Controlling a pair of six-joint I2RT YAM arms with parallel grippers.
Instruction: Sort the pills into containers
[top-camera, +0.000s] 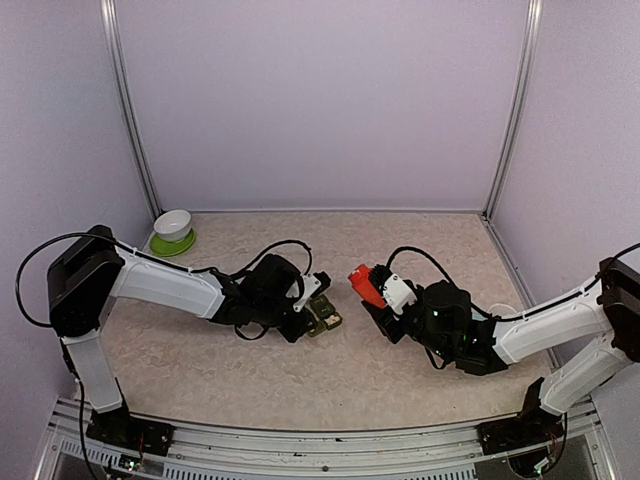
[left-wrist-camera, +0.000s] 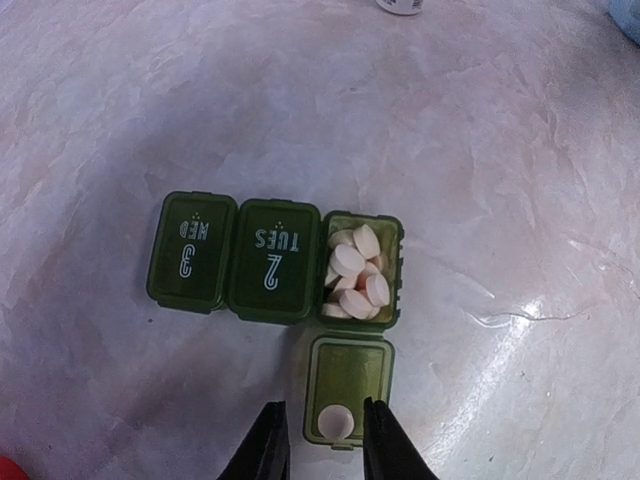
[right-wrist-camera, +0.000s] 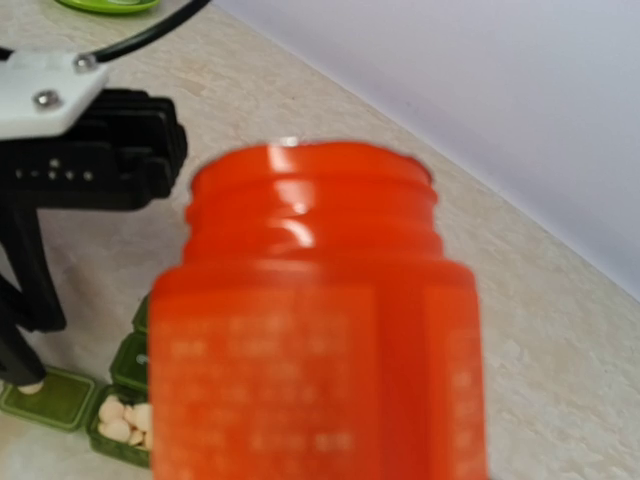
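Observation:
The green pill organizer (left-wrist-camera: 275, 262) lies on the table, its WED and TUES lids closed. Its end compartment is full of pale pills (left-wrist-camera: 349, 263). That compartment's lid (left-wrist-camera: 350, 367) is folded out flat, with a single pill (left-wrist-camera: 336, 422) on it. My left gripper is partly open over this lid, its fingertips either side of the loose pill in the left wrist view; whether they touch it is unclear. Shut on the orange-red bottle (top-camera: 366, 286), my right gripper (top-camera: 382, 305) holds it tilted above the table. The bottle's mouth (right-wrist-camera: 312, 155) has no cap; its inside is hidden.
At the back left stands a white bowl (top-camera: 173, 224) on a green plate (top-camera: 172, 245). A white round item (top-camera: 503, 310) sits partly behind the right arm. Open table lies in front of and behind the organizer.

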